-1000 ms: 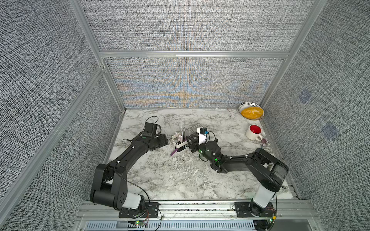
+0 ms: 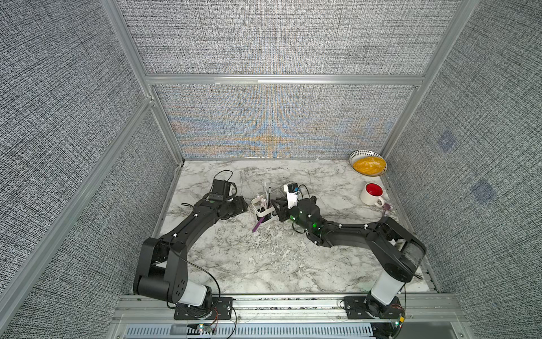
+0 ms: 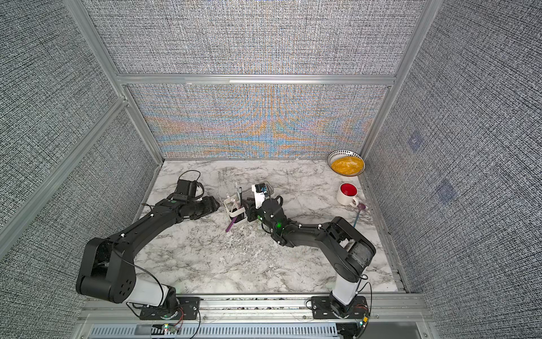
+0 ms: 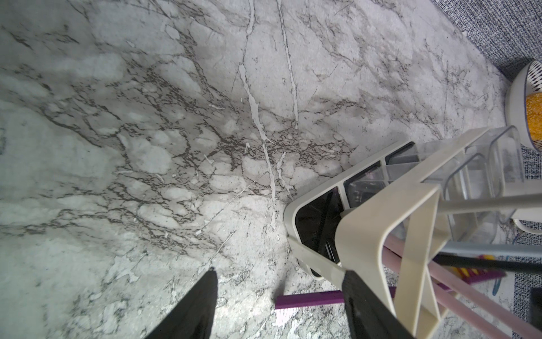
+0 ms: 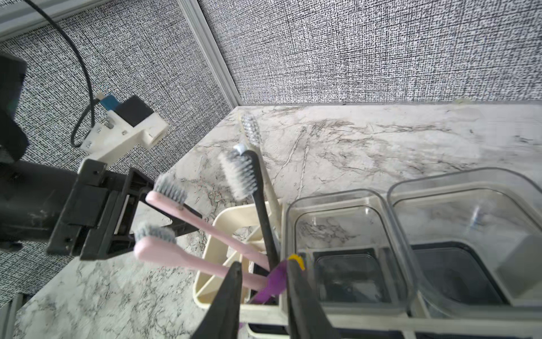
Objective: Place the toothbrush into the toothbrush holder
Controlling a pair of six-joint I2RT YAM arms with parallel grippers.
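Observation:
The cream toothbrush holder stands mid-table with clear compartments, two pink toothbrushes, a black one and a pale one. A purple toothbrush slants out low at its front; in the right wrist view purple shows by my right fingertips. My left gripper is just left of the holder, fingers apart, nothing clearly held. My right gripper is at the holder's right side, fingertips fairly close over the purple piece; whether they grip it is unclear.
A bowl with yellow inside sits at the back right, a red-lined white mug in front of it, with a small brush-like item beside that. The table's left and front are mostly clear.
My right arm has shifted slightly toward the back-left near the holder. The left arm has barely moved.

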